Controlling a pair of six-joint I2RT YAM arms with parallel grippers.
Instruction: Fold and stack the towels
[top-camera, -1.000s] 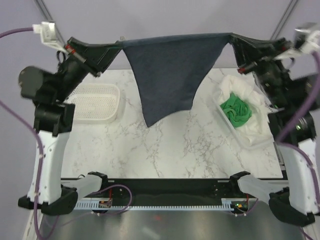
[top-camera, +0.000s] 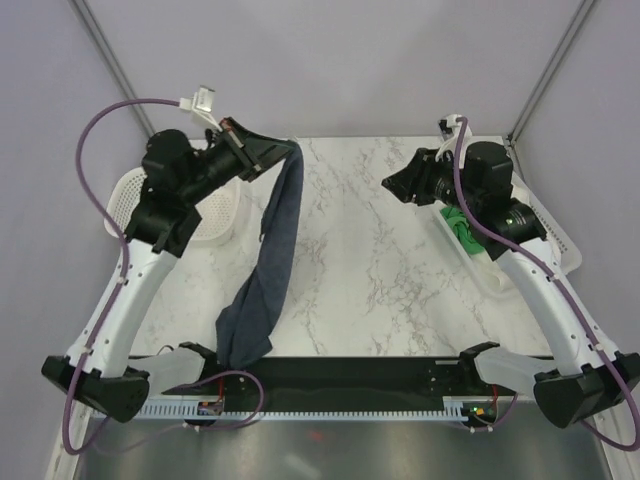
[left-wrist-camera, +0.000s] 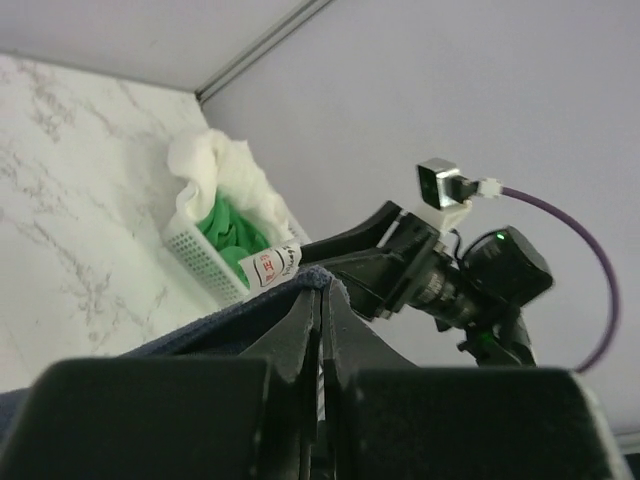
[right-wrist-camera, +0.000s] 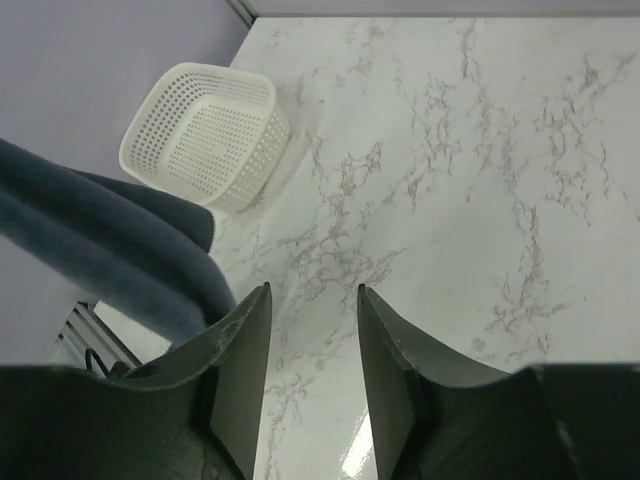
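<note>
A dark blue-grey towel (top-camera: 270, 280) hangs from my left gripper (top-camera: 280, 150), which is shut on its upper end; the lower part drapes down to the table's front edge at left. The left wrist view shows the towel (left-wrist-camera: 220, 325) pinched at the fingertips. My right gripper (top-camera: 397, 183) is open and empty, apart from the towel, over the right-middle of the table. In the right wrist view, the towel (right-wrist-camera: 120, 230) hangs to the left of the open fingers.
A white basket (top-camera: 218, 215) at left is empty where visible. A basket (top-camera: 560, 245) at right holds green and white towels (left-wrist-camera: 230, 235), partly hidden by the right arm. The marble table (top-camera: 350, 280) is clear in the middle.
The towel, earlier stretched between both grippers, now hangs from the left one alone, which has moved right. The right gripper has released it and moved inward and lower.
</note>
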